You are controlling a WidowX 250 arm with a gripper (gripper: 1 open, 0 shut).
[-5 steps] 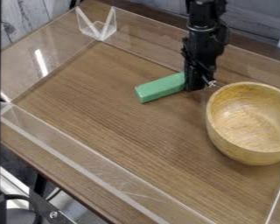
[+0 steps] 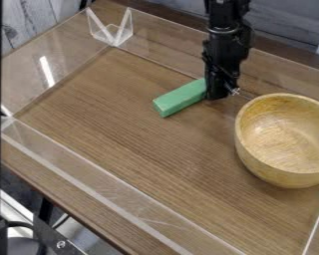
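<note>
A green bar [image 2: 178, 100] lies at a slant on the wooden table [image 2: 123, 169], slightly right of centre in the camera view. My dark gripper [image 2: 218, 92] is down at the bar's upper right end, close to or touching it. Its fingertips are small and partly hidden, so whether anything is between them is unclear.
A wide wooden bowl [image 2: 282, 114] stands just right of the gripper. A clear plastic piece [image 2: 112, 30] sits at the back left. Clear edging runs along the table's left side. The front and left middle of the table are free.
My gripper and arm have shifted very slightly; the green bar stays in nearly the same place.
</note>
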